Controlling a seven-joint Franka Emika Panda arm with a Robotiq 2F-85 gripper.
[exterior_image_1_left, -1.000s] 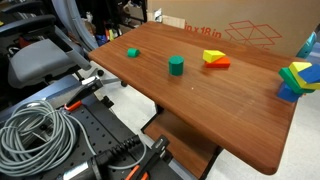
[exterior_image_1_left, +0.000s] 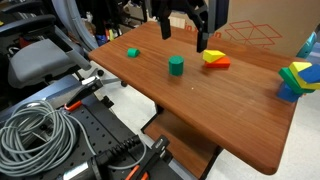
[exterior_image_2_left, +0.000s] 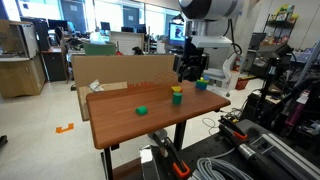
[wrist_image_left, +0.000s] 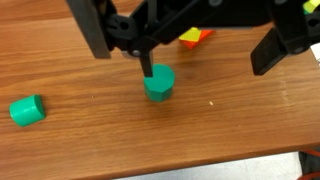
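My gripper is open above the table, its two black fingers wide apart with nothing between them. Below it, nearer the left finger in the wrist view, an upright green block (wrist_image_left: 159, 83) stands on the wood. The same green block (exterior_image_1_left: 176, 66) shows under the gripper (exterior_image_1_left: 180, 45) in exterior view 1. A second green piece (wrist_image_left: 27, 110), a cylinder on its side, lies farther left. Toward the back, a yellow block (exterior_image_1_left: 212, 56) rests on a red block (exterior_image_1_left: 216, 64); in the wrist view they are partly cut off by the gripper.
At the table's far right in exterior view 1 stands a stack of blue, green and yellow blocks (exterior_image_1_left: 294, 80). The front right of the wooden table (exterior_image_1_left: 235, 125) is bare. Coiled cable (exterior_image_1_left: 35, 140) hangs beside the table's near edge.
My gripper has come in from the back left and moved right and downward, now over the upright green block. The blocks have not moved.
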